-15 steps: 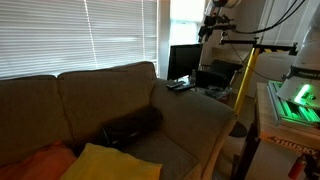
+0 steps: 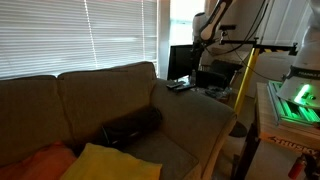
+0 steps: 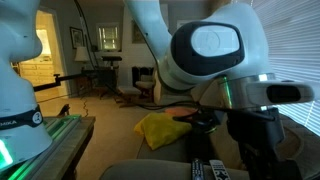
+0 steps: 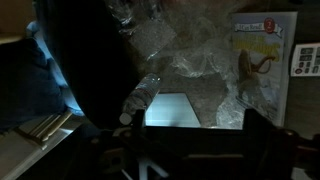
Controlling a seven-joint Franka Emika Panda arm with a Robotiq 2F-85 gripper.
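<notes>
My gripper is open at the bottom of the wrist view, its dark fingers apart with nothing seen held between them. Beyond them lie a white flat-sided item (image 4: pixel 172 109), a clear bottle-like object (image 4: pixel 141 97) and crumpled clear plastic (image 4: pixel 190 55). To the right is a picture-covered case or booklet (image 4: pixel 262 60), with a white-buttoned remote (image 4: pixel 306 60) at the edge. In exterior view 1 the gripper (image 2: pixel 198 48) hangs at the back, near the dark screen; its fingertips are hard to make out.
A brown sofa (image 2: pixel 105 90) bears a yellow pillow (image 2: pixel 112 163) and a dark bag (image 2: pixel 130 126). Remotes (image 3: pixel 208 170) lie near the arm in exterior view 2. A yellow post (image 2: pixel 247 75) and a table (image 2: pixel 290 130) stand at the right.
In exterior view 1 the arm has come down and to the left, bringing the gripper lower beside the dark screen. The sofa and the things on it have not moved.
</notes>
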